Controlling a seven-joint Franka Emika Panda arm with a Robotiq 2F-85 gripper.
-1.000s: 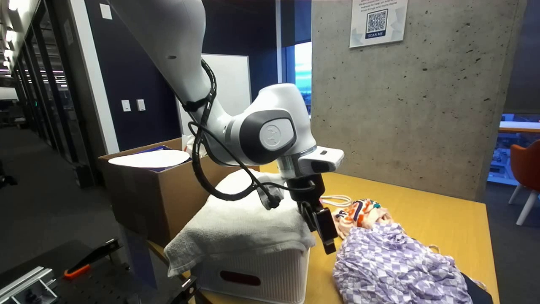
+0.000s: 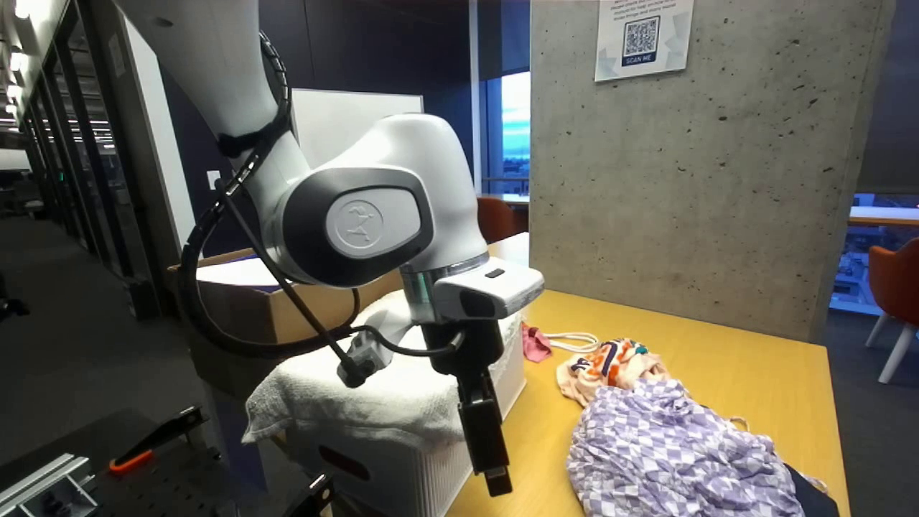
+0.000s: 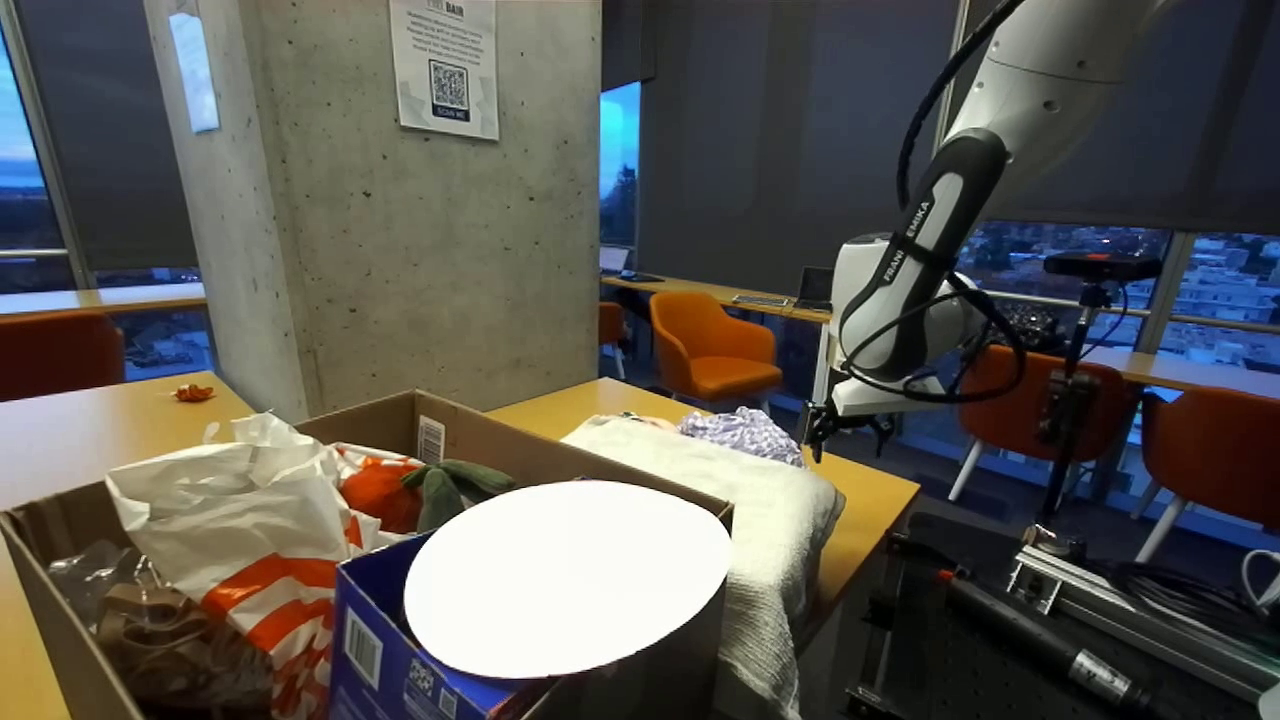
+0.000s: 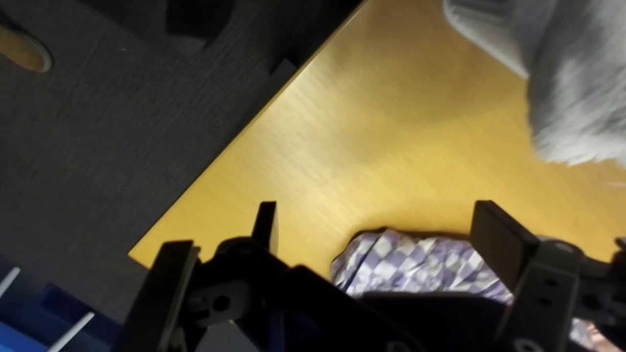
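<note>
My gripper stands open, its two fingers far apart with nothing between them in the wrist view. In exterior view 1 its fingers point down, in front of the right side of a white ribbed basket. A white towel lies draped over the basket's top and hangs over its left side. To the right, a purple-and-white checkered cloth lies crumpled on the table; part of it shows beyond the fingers in the wrist view. Behind it is a peach patterned cloth.
An open cardboard box holding bags and a blue box stands beside the basket. A small pink cloth and white cord lie farther back. Bare yellow table shows around the cloths.
The arm has moved left and nearer to exterior view 1's camera. The towel-covered basket has shifted left and turned. The checkered and peach cloths have stayed put.
</note>
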